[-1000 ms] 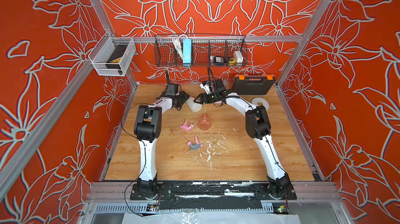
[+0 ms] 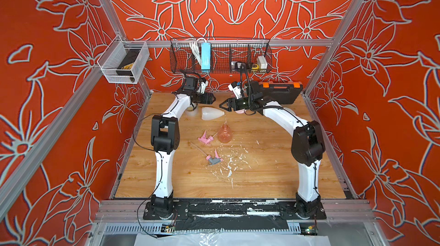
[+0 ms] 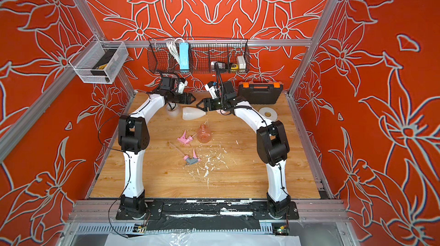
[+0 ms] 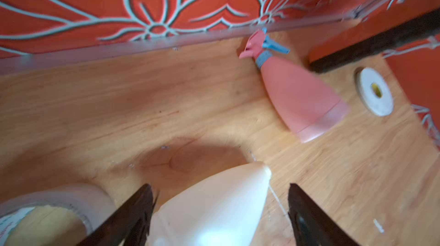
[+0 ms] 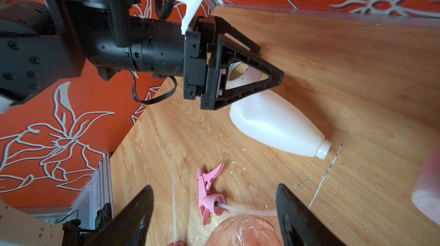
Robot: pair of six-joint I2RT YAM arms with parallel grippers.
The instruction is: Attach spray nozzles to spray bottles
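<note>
A white bottle (image 2: pixel 211 113) without nozzle lies on its side beneath my left gripper, whose fingers are parted above it, holding nothing. My right gripper stands open, raised to the right of that bottle. An upright translucent pink bottle (image 2: pixel 224 134) has no nozzle visible on it. A pink nozzle (image 2: pixel 205 138) and a grey-and-pink nozzle (image 2: pixel 213 159) lie loose with their tubes left and front of it. A pink bottle with attached sprayer (image 4: pixel 300 94) lies at the back, mostly hidden behind the right arm in the top views.
A black case (image 3: pixel 259 94) stands back right, beside a white roll (image 3: pixel 267 114). Another roll (image 4: pixel 78 195) is near my left gripper. Wire baskets (image 2: pixel 220 56) hang on the back wall. The front table is clear apart from white scraps (image 2: pixel 231 168).
Both arms have risen; my left gripper has moved up and rightward, my right gripper slightly right. The white bottle now lies more sideways, fully in view.
</note>
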